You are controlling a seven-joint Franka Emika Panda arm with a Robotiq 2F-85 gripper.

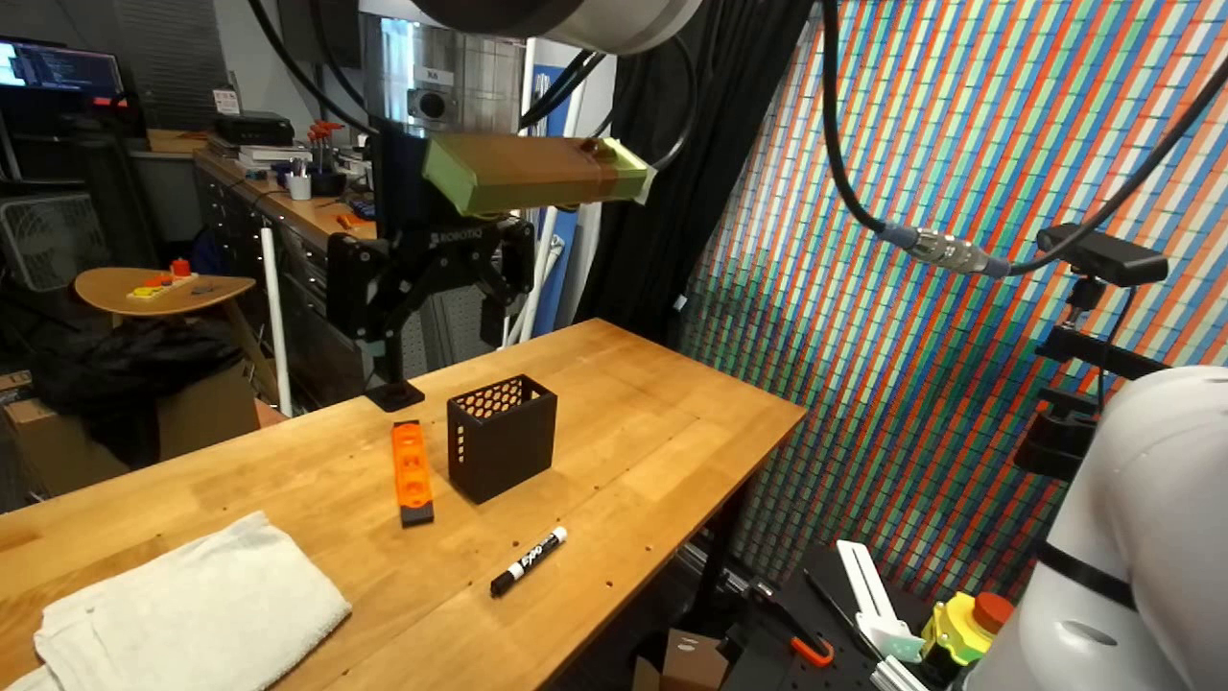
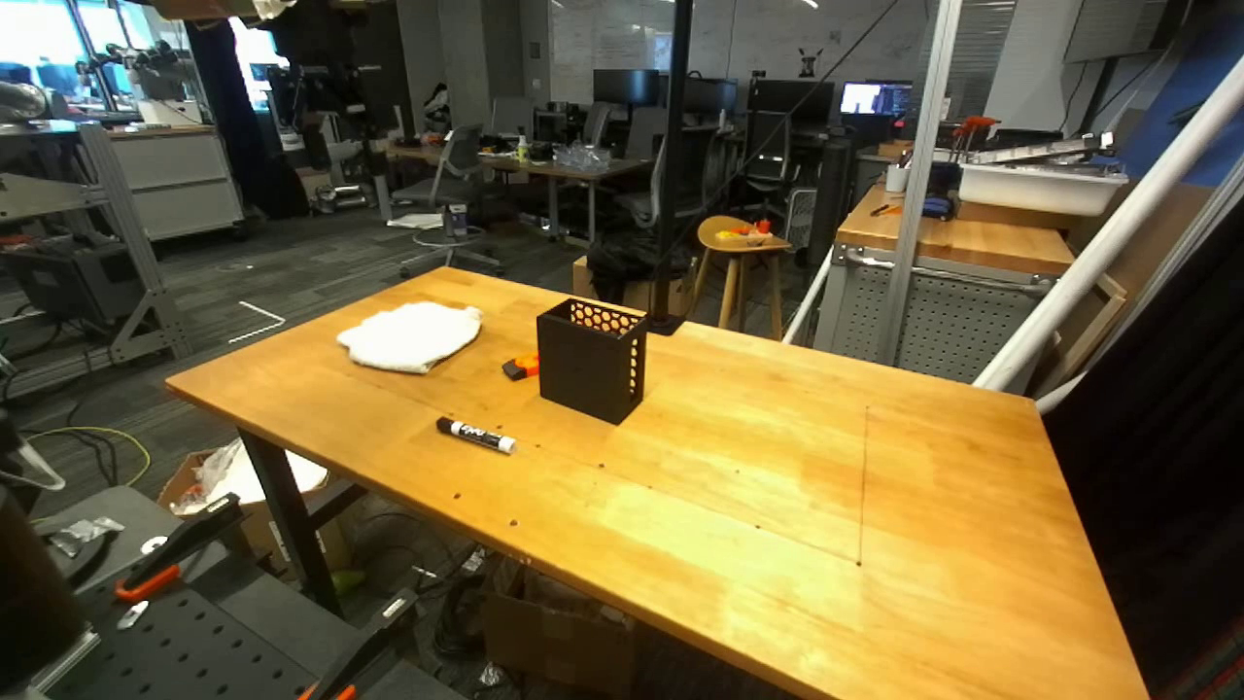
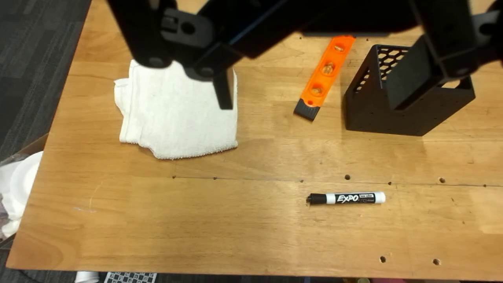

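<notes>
My gripper [image 1: 433, 336] hangs in the air above the table's far side, open and with nothing between its fingers. Below it stands a black box [image 1: 502, 440] with honeycomb-cut walls and an open top. Beside the box lies an orange level [image 1: 411, 466] with dark ends. A black-and-white Expo marker [image 3: 346, 198] rests alone on the wood, nearer the table's front edge. The folded white cloth [image 2: 410, 336] lies flat, with the level between it and the box. In the wrist view, one finger [image 3: 411, 75] covers part of the box and the other overlaps the cloth.
The wooden table [image 2: 746, 467] has a wide bare area on the box's other side from the cloth. A dark post with a flat base [image 1: 394, 396] stands at the far edge, near the level.
</notes>
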